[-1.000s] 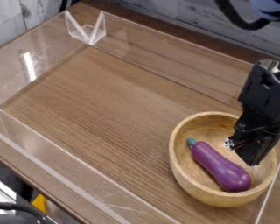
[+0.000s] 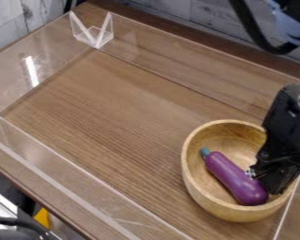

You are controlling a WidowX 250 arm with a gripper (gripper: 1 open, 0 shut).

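A purple toy eggplant (image 2: 231,178) with a teal stem lies in a round wooden bowl (image 2: 202,202) at the lower right. My black gripper (image 2: 270,178) reaches down from the right into the bowl, its lower end just right of the eggplant. Whether it touches the eggplant or has anything between its fingers is hard to tell.
The wooden tabletop (image 2: 102,112) is clear to the left and behind. A clear plastic piece (image 2: 93,30) stands at the back left, near the grey wall. Cables show at the bottom left corner.
My gripper has come lower into the bowl, closer to the eggplant. The eggplant and bowl look much the same.
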